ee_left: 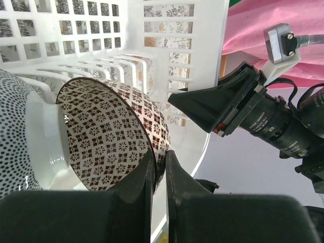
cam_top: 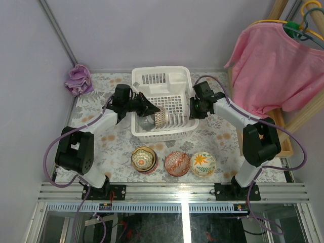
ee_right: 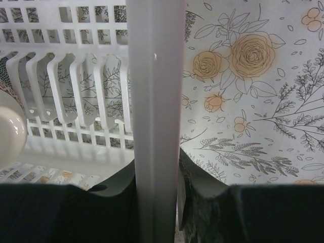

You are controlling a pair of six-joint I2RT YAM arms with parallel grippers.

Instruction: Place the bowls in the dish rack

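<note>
In the white dish rack (cam_top: 176, 93), a brown-patterned bowl (ee_left: 109, 136) stands on edge among the prongs, beside a dotted bowl (ee_left: 12, 142). My left gripper is shut at the patterned bowl's rim, its fingertips together; whether the rim is between them is unclear. My right gripper is shut on the rack's right rim. Outside the rack, in front, lie stacked bowls (cam_top: 143, 159), a red patterned bowl (cam_top: 177, 163) and a yellow flowered bowl (cam_top: 203, 164).
A pink shirt (cam_top: 268, 66) hangs on a wooden stand at the right. A purple cloth (cam_top: 79, 80) lies at the back left. Floral table surface shows around the rack.
</note>
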